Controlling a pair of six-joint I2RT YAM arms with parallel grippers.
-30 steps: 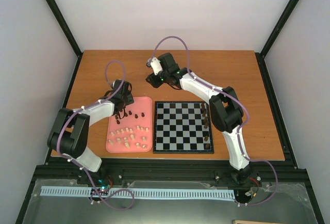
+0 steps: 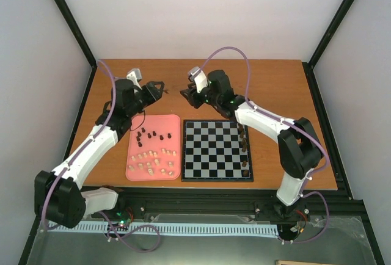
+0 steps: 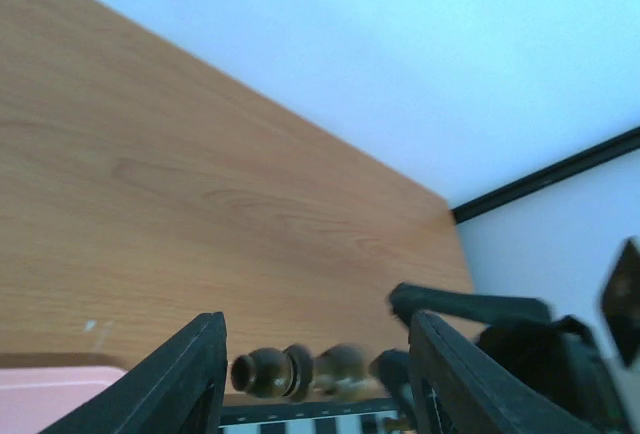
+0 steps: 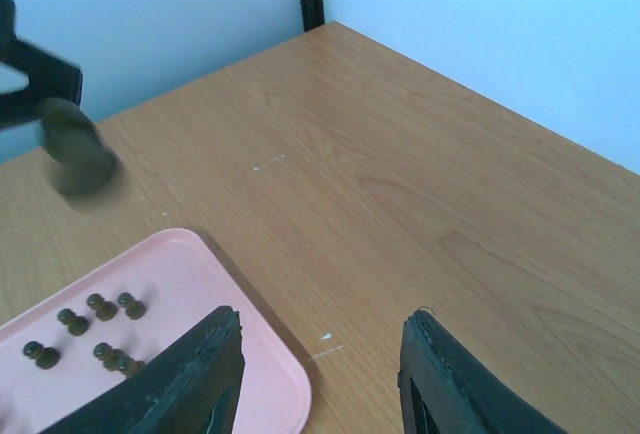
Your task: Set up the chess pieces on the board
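My left gripper [image 2: 160,90] is raised above the back of the pink tray [image 2: 129,166], shut on a dark chess piece [image 3: 268,372], which lies on its side between the fingers in the left wrist view. My right gripper [image 2: 188,97] hangs over the table behind the board, facing the left one; in the right wrist view its fingers stand apart with nothing between them. The chessboard [image 2: 214,149] has dark pieces [image 2: 243,145] along its right side. The tray holds dark pieces [image 4: 77,320] at the back and several cream pieces [image 2: 149,170] toward the front.
The wooden table [image 2: 287,88] is clear at the back and right. Walls enclose the table at the back and sides. The two grippers are close to each other above the middle back of the table.
My left gripper has risen from the tray and moved back and right toward the right one, carrying a dark piece. My right gripper has shifted slightly right.
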